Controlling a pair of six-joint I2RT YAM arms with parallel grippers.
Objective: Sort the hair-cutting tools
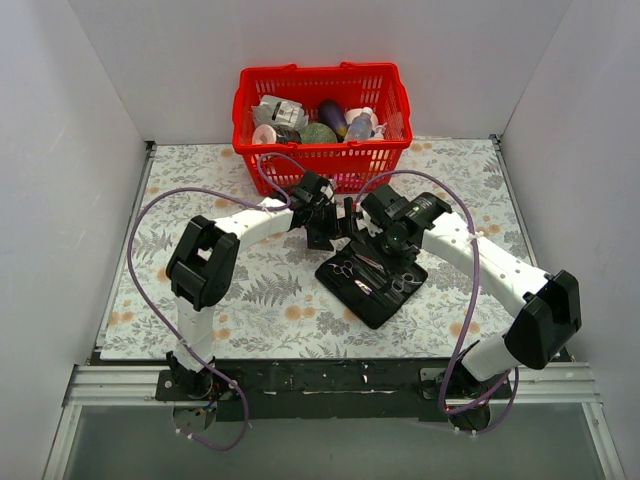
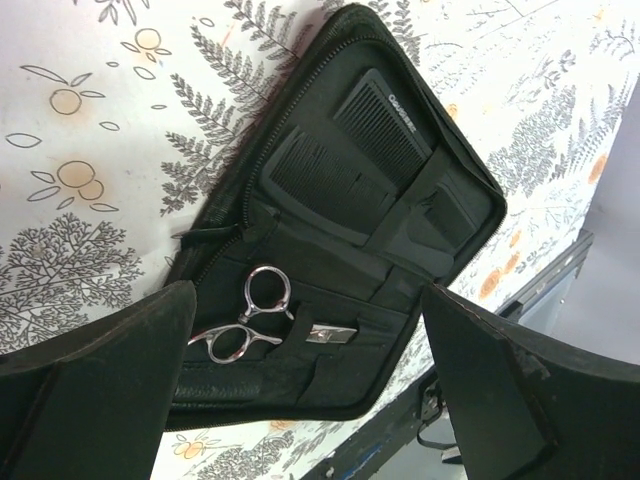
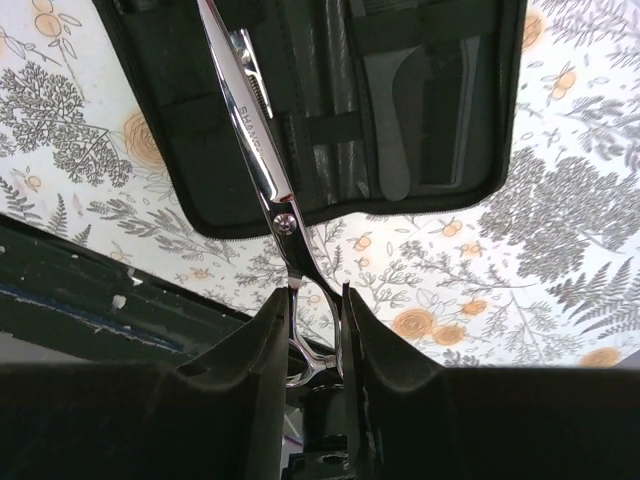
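Note:
An open black tool case (image 1: pixel 358 305) lies at mid-table, holding combs (image 2: pixel 382 128), small scissors (image 2: pixel 228 343) and other slim tools. My left gripper (image 1: pixel 338 222) hangs open at the case's back-left; in the left wrist view its fingers frame the case. My right gripper holds long silver scissors (image 3: pixel 260 150) by the handle end, its fingers close together on them, the blades pointing over the case. In the top view the right arm covers part of the case.
A red basket (image 1: pixel 320 150) full of assorted items stands at the back. The table (image 1: pixel 180 330) is clear at the front left and the right edge.

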